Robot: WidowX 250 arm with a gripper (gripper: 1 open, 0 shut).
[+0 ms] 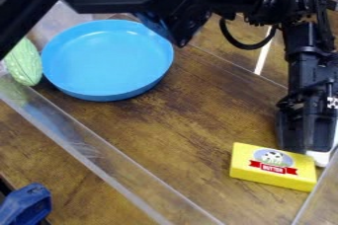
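Note:
A yellow butter box (272, 167) lies on the wooden table at the lower right. My gripper (307, 135) hangs just above and to the right of it, pointing down; its fingers partly hide one another, with a white piece behind them at the right edge. A blue plate (106, 59) sits at the upper left.
A pale green vegetable (23, 63) lies left of the plate. A blue object (24, 207) is at the bottom left corner. Clear plastic strips cross the table. The middle of the table is bare.

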